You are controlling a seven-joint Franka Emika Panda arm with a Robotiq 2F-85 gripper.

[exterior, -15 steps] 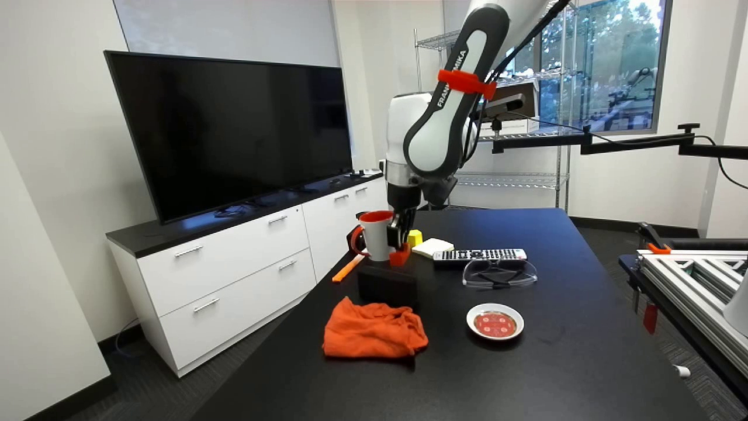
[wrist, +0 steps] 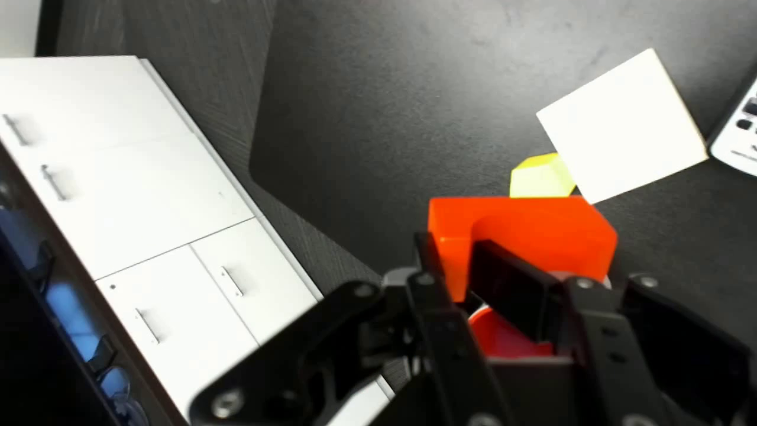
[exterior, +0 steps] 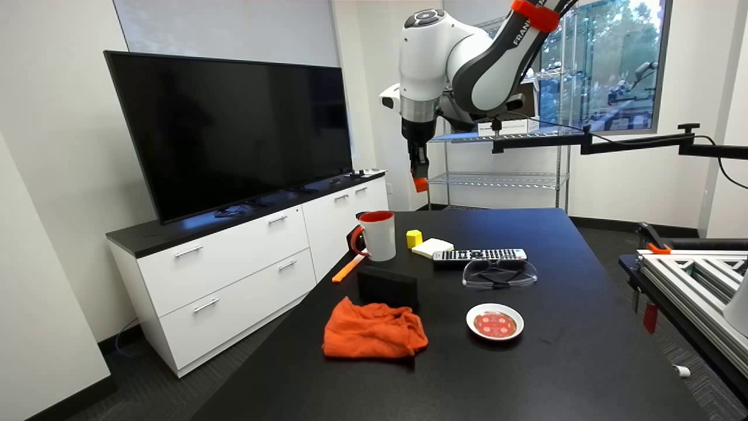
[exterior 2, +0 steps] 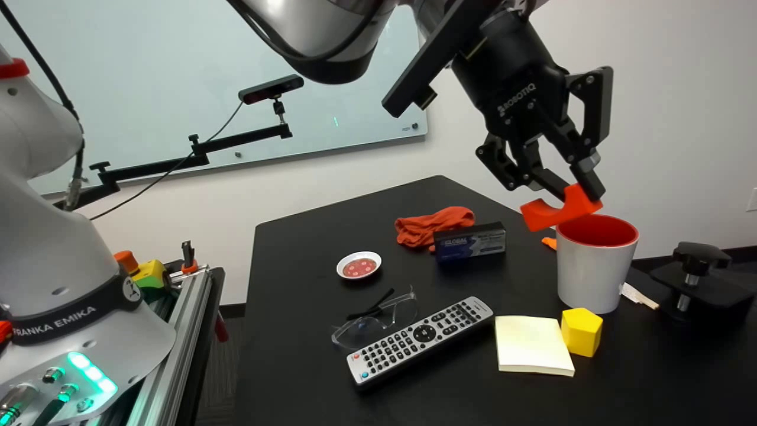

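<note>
An orange block [exterior 2: 564,208] with a curved notch is held above the table, my gripper [exterior 2: 569,190] shut on it. In the wrist view the same block [wrist: 546,227] sits at the fingertips of the gripper. A white mug [exterior 2: 594,273] with a red inside stands upright on the table; in exterior view 2 the block overlaps its rim, and in the wrist view part of the red interior [wrist: 500,332] shows below the block. Exterior view 1 has the block [exterior: 421,185] well above and to the right of the mug [exterior: 378,236].
Close to the mug are a yellow block [exterior 2: 582,331], a pale notepad [exterior 2: 532,344] and a black clamp [exterior 2: 702,280]. A remote [exterior 2: 420,341], glasses [exterior 2: 376,320], small dish [exterior 2: 359,265], dark box [exterior 2: 469,241] and orange cloth [exterior 2: 434,224] lie further off. The table's front is clear.
My gripper has risen from table level beside the mug, carrying the orange block up and slightly right in exterior view 1. Mug and other objects have stayed put.
</note>
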